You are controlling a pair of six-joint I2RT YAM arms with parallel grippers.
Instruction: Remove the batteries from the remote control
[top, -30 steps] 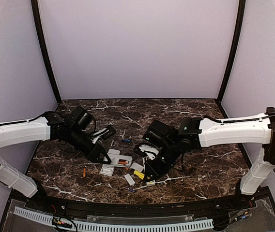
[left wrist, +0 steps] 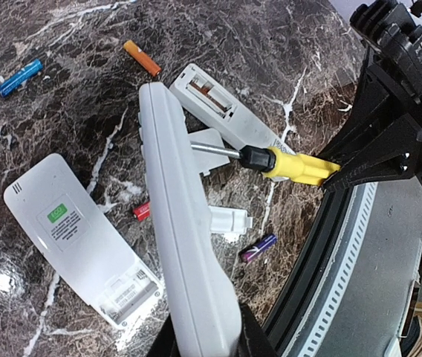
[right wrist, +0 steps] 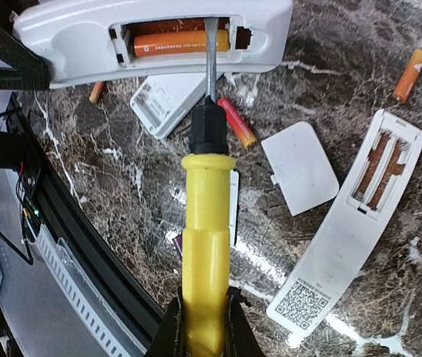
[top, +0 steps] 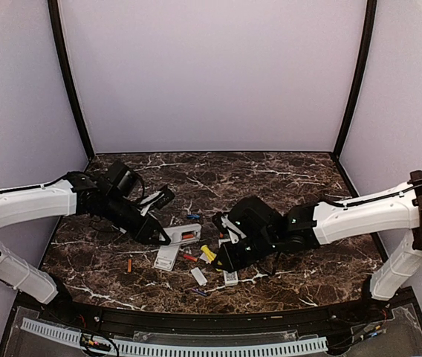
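Note:
My left gripper [top: 166, 237] is shut on one end of a white remote control [left wrist: 174, 193], held above the table. Its battery compartment faces my right arm; in the right wrist view an orange battery [right wrist: 170, 43] lies inside, with a second orange one partly seen behind it. My right gripper is shut on the yellow handle of a screwdriver [right wrist: 207, 223]. The metal tip reaches into the compartment near the right end of the front battery; whether it touches the battery I cannot tell.
Another white remote [right wrist: 345, 223] lies on the marble table with an empty-looking compartment, near a white cover [right wrist: 300, 167]. Loose batteries lie around: orange [right wrist: 410, 74], red [right wrist: 237, 123], blue [left wrist: 19, 77] and purple [left wrist: 258, 248]. A white ECO-labelled case [left wrist: 77, 234] lies at left.
The held remote has shifted up in the top view and looks more tilted. The screwdriver has moved up as well, its handle now close to the remote. Both grippers keep their hold.

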